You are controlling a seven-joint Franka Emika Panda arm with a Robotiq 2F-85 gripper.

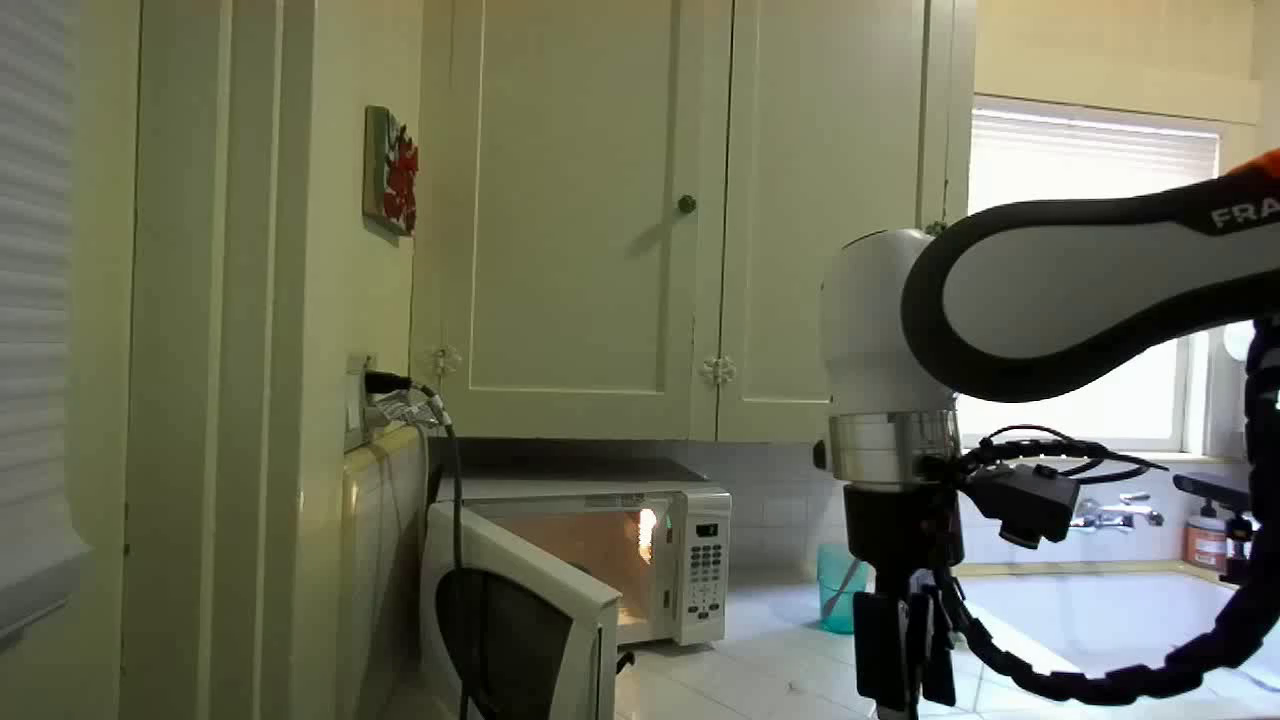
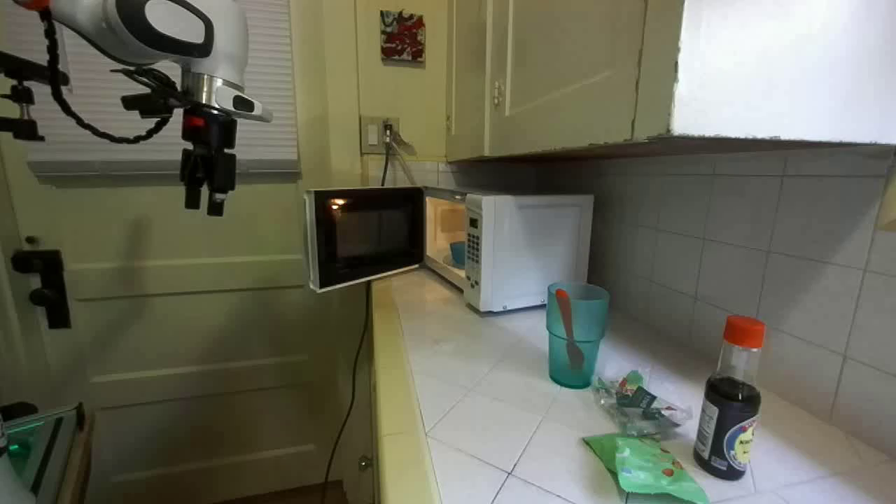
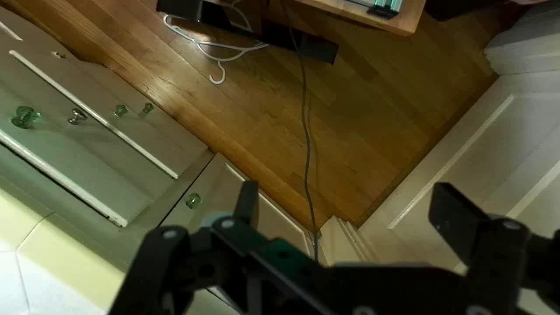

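My gripper is open in the wrist view, its two black fingers wide apart with only floor and cabinet behind them. In exterior view 2 the gripper (image 2: 206, 201) hangs fingers down at the left, in front of the door and away from the counter. A white microwave (image 2: 529, 252) sits on the counter with its door (image 2: 367, 235) swung open. Inside the lit cavity, a blue object (image 2: 458, 253) shows in part; the microwave's front edge hides the rest. Exterior view 1 also has the open microwave door (image 1: 516, 624).
On the counter (image 2: 479, 420) stand a teal cup (image 2: 576, 361) with a reddish utensil and a dark sauce bottle (image 2: 729, 420). Near them lie a green packet (image 2: 642, 466) and a clear wrapper (image 2: 640, 407). A cable (image 3: 306, 141) runs across the floor. Cabinets overhang the microwave.
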